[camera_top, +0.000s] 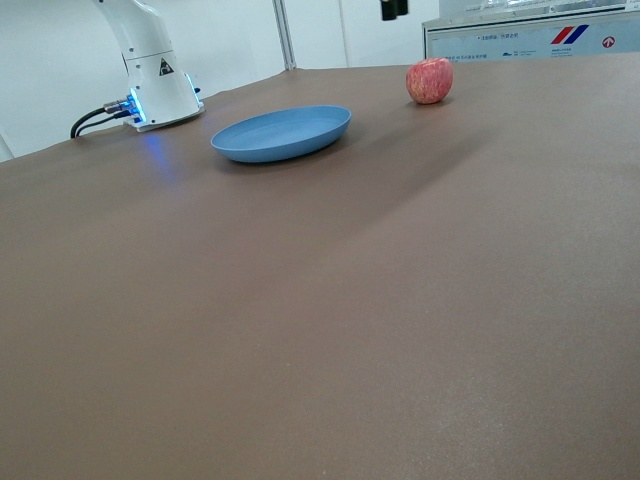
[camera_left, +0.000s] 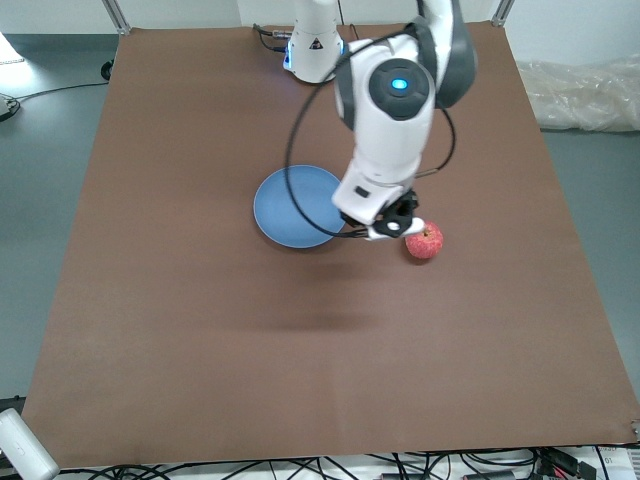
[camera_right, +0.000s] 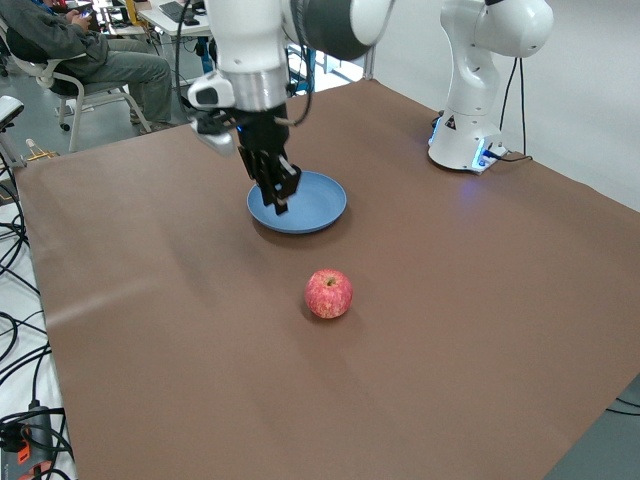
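Observation:
A blue round plate (camera_left: 290, 210) lies flat on the brown table, seen also as a shallow blue dish (camera_top: 280, 130) in the top view. A red apple (camera_left: 424, 240) (camera_top: 429, 80) (camera_right: 328, 293) rests on the table beside the plate. My arm hangs over both, and in the right view my black gripper (camera_right: 281, 195) is above the plate, apart from the apple. Whether its fingers are open or shut is unclear; in the top view only a small dark tip shows at the upper edge.
My white arm base (camera_right: 460, 140) stands at the table's back, with cables. The front and sides of the brown table (camera_left: 330, 360) are clear. Cables and equipment line one edge outside it.

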